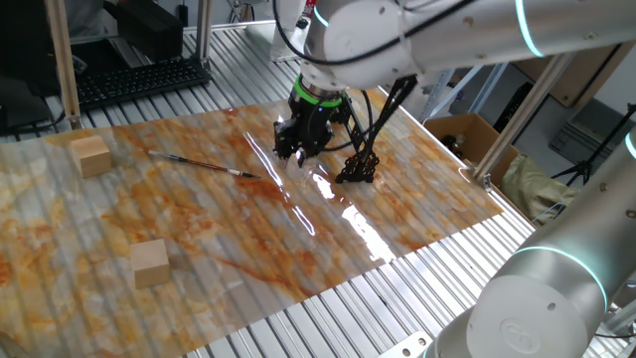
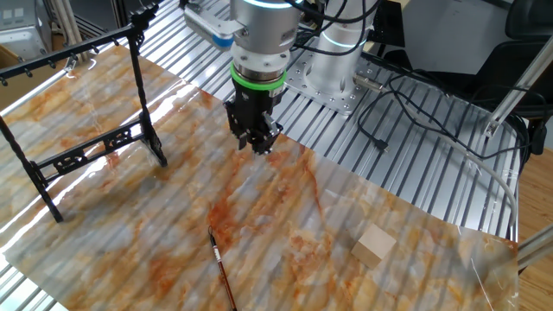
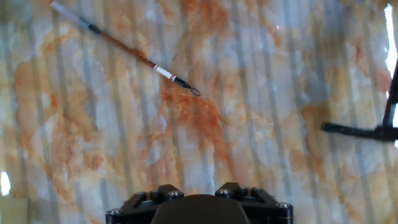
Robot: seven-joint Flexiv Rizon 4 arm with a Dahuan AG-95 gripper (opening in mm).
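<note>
A thin brush (image 1: 204, 164) with a reddish-brown handle lies on the marbled sheet (image 1: 214, 224). In the wrist view the brush (image 3: 127, 48) runs diagonally at upper left, its dark loop end nearest the middle. My gripper (image 1: 290, 157) hangs above the sheet, to the right of the brush and apart from it. At the bottom of the wrist view my gripper shows a gap between its fingers, with nothing visible in it; a dark rounded part hides some of that gap. The second exterior view has the gripper (image 2: 254, 149) beyond the brush (image 2: 222, 272).
Two wooden blocks, one (image 1: 90, 156) farther back and another (image 1: 150, 264) nearer the front, rest on the sheet's left half. A black rack (image 2: 95, 147) stands beside the gripper. Bare sheet lies between the brush and the front block.
</note>
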